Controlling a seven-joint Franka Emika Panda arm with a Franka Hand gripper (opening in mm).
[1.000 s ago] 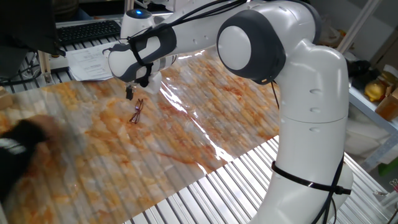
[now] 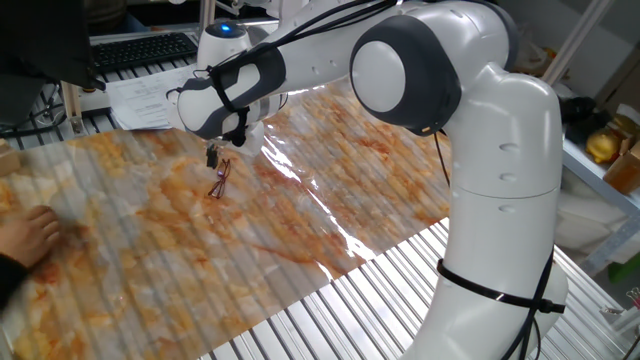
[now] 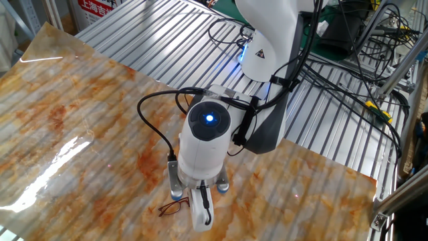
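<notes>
A pair of dark-framed glasses point(image 2: 220, 180) lies on the marbled sheet point(image 2: 150, 230), in the left half of exterior view 1. My gripper point(image 2: 212, 157) hangs close by them, a little to their upper left in that view; only a small dark fingertip shows below the arm's wrist. In exterior view 2 the reddish glasses point(image 3: 174, 206) rest just left of the white hand, which hides the fingers. How far apart the fingers stand does not show, and nothing is seen held.
A person's hand point(image 2: 30, 237) rests on the sheet at the left edge. Papers point(image 2: 148, 100) and a keyboard point(image 2: 145, 50) lie at the back. Cables point(image 3: 154, 100) loop beside the arm. Most of the sheet around the glasses is clear.
My gripper has come down slightly and shifted a touch right in exterior view 1. The person's arm has drawn back toward the left edge. The glasses stay in place.
</notes>
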